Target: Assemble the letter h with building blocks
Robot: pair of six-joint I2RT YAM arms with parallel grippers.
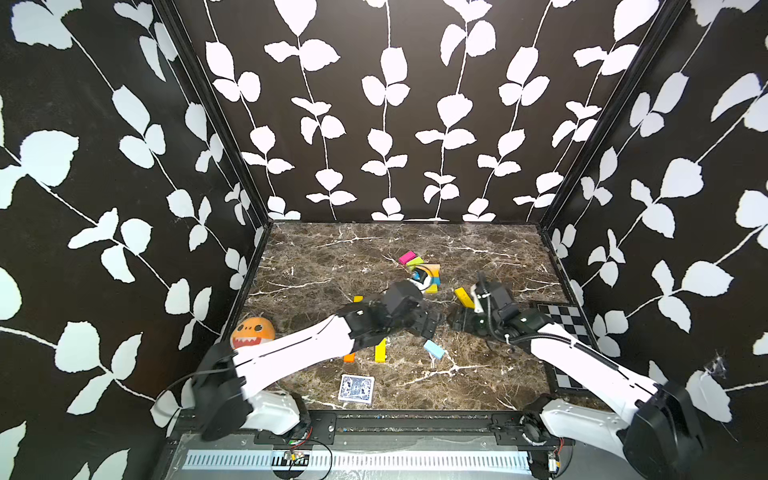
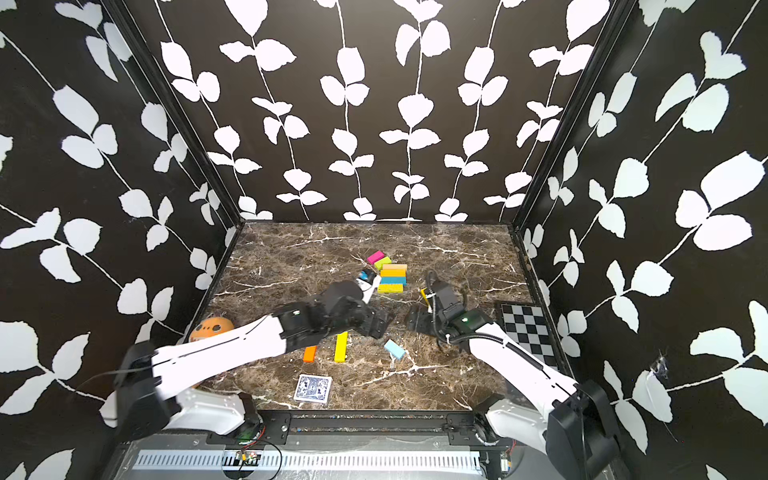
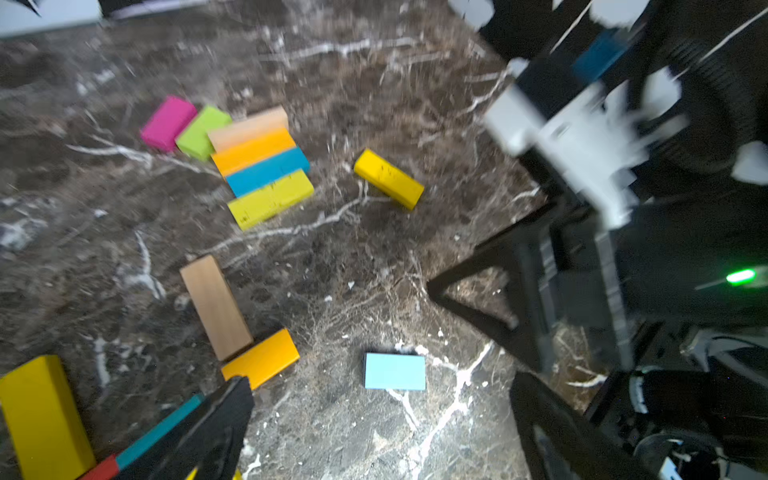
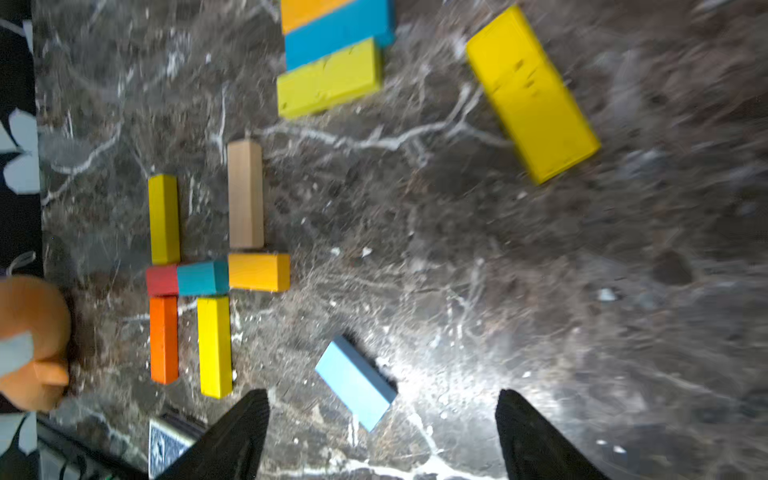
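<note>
In the right wrist view, an h-like figure lies at left: a dark yellow block (image 4: 164, 218) on top, a red block (image 4: 162, 280) and a teal block (image 4: 203, 278) in a row, an orange block (image 4: 164, 340) under the red and a yellow block (image 4: 214, 346) under the teal. A wooden block (image 4: 245, 194) and an amber block (image 4: 259, 272) adjoin its right side. Alone on the table is a light blue block (image 4: 356, 382). My left gripper is open above it, nothing between its fingers. My right gripper, also open and empty, hovers close by.
Several stacked-together blocks (image 3: 264, 172) lie farther back, beside a pink block (image 3: 168, 124). A lone yellow block (image 3: 389, 179) sits right of them. A card deck (image 1: 356, 389), an orange toy (image 1: 253, 331) and a checkered board (image 2: 528, 328) stand around. Both grippers are close together.
</note>
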